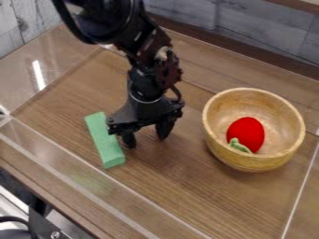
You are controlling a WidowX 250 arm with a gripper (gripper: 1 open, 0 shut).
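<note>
My black gripper is low over the middle-left of the wooden table, its fingers spread to either side. A green block lies just left of the left finger, tilted along the front-to-back direction. Whether the finger touches it is hard to tell. I see nothing clearly held between the fingers.
A wooden bowl on the right holds a red object and a small green item. The table is clear in front and behind at the left.
</note>
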